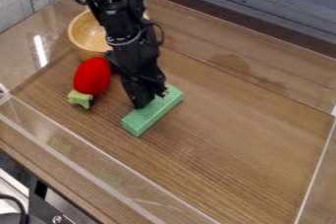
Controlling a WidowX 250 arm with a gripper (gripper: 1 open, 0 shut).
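Note:
The black robot arm reaches down from the top left, its gripper [141, 97] low over the middle of a light green block [152, 117]. The fingers are dark and small, and whether anything is between them is unclear. A red rounded object [92, 75] lies left of the gripper, with a small pale green piece [81, 99] just below it. A tan bowl [88, 31] sits behind the arm at the upper left, partly hidden by it.
The wooden table [243, 120] is clear across the right and front. Its raised edges run along the back and sides. A black cable lies at the lower-left corner.

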